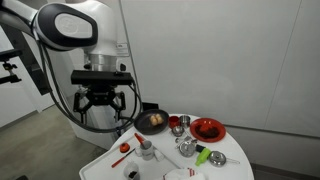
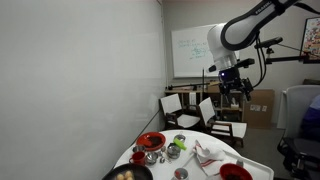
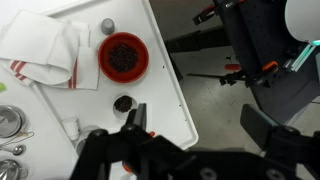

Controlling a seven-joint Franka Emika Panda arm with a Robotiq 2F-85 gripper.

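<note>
My gripper [image 1: 99,104] hangs high above the left edge of the white table [image 1: 108,156], with its fingers spread apart and nothing between them. It also shows in exterior view 2 [image 2: 230,88], well above the table. In the wrist view, the dark fingers [image 3: 132,150] enter from the bottom with a wide gap between them. Below lie a red bowl [image 3: 123,57] of small dark pieces, a white cloth [image 3: 42,52] with red stripes, and a small cup [image 3: 123,104] with dark contents.
On the table stand a black pan [image 1: 151,122] with brownish items, a red plate [image 1: 207,129], a metal pot [image 1: 187,147], a green-handled object [image 1: 203,156] and a tomato-like red item [image 1: 125,147]. A white wall [image 1: 220,60] rises behind. Floor shows beyond the table's edge.
</note>
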